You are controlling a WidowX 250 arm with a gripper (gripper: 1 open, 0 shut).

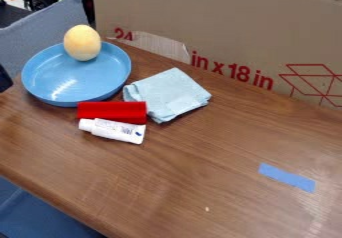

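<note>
A blue plate (pixel 75 82) sits on the wooden table at the left, with a yellow egg-shaped object (pixel 83 42) at its back part. In front of the plate lie a red cylinder (pixel 112 111) and, just below it, a white tube (pixel 111 130). A folded light blue cloth (pixel 166 94) lies to the right of the plate. Only a small dark sliver at the left edge may be part of the gripper; its fingers are not visible.
A large cardboard box stands along the back, with a grey panel at the back left. The table's right and front (pixel 187 182) are clear apart from a blue tape strip (pixel 286 178). The table's edge is at lower left.
</note>
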